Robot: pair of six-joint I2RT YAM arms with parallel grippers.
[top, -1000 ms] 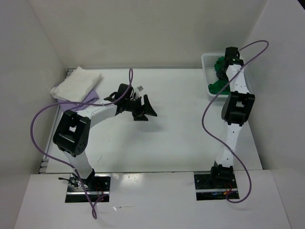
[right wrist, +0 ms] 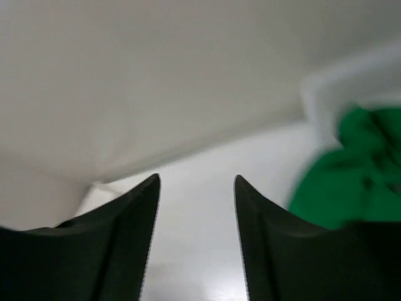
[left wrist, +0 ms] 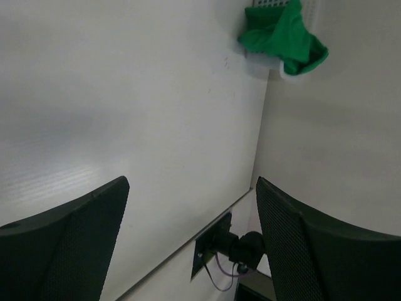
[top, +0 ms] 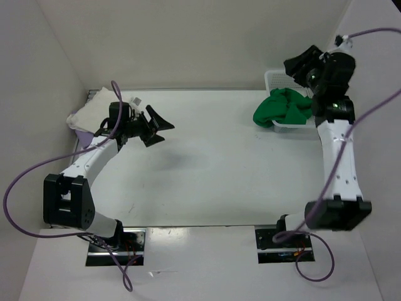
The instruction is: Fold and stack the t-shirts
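In the top view a crumpled green t-shirt [top: 288,108] lies partly in the white basket [top: 276,78] and spills over its left side; my left wrist view shows that shirt [left wrist: 282,34] at top right. Above the basket's back is my right gripper [top: 299,64], blurred. The right wrist view shows its fingers [right wrist: 141,213] apart with nothing between them and the green cloth [right wrist: 335,188] off to the right. At the left, a white t-shirt [top: 94,113] rests on purple cloth [top: 84,137], partly hidden by the left arm. Over the bare table my left gripper [top: 164,129] hangs open and empty.
The middle and front of the table [top: 213,169] are clear. A back wall [top: 188,44] rises behind the table and a side wall stands right of the basket. Purple cables loop beside both arms.
My right gripper rose out of the basket and is now over its back. The green shirt now hangs over the basket's left side. My left gripper moved left, toward the white shirt.
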